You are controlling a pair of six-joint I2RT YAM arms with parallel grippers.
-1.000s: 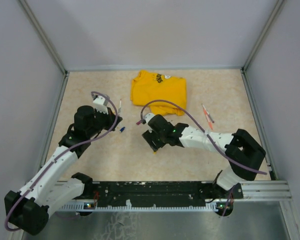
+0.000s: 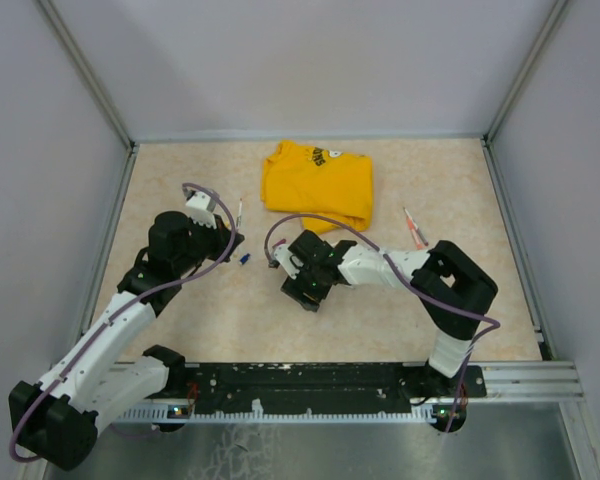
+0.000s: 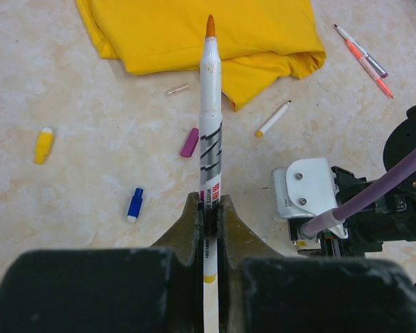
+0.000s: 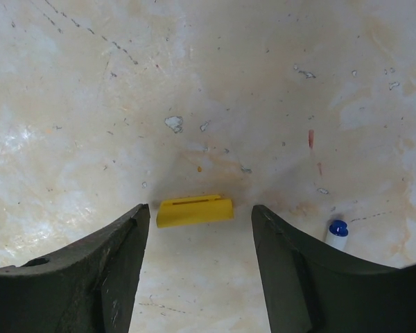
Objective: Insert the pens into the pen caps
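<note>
My left gripper is shut on an upright white pen (image 3: 211,90) with an orange tip. My right gripper is low over the table, part open, its fingers either side of a yellow cap (image 4: 194,211) lying flat. A blue-ended white piece (image 4: 337,234) lies right of it. In the left wrist view lie another yellow cap (image 3: 44,146), a blue cap (image 3: 135,205), a magenta cap (image 3: 190,143), a clear cap (image 3: 177,89), a short white pen (image 3: 273,118), and two pens (image 3: 366,62) at the far right.
A crumpled yellow cloth (image 2: 316,182) covers the back middle of the table (image 2: 420,320). Walls bound the table at the back and sides. The front middle beside the right arm is mostly clear.
The right arm has moved down and slightly toward the front, its gripper now covering the yellow cap seen beside it in the top view earlier. The left arm is nearly still.
</note>
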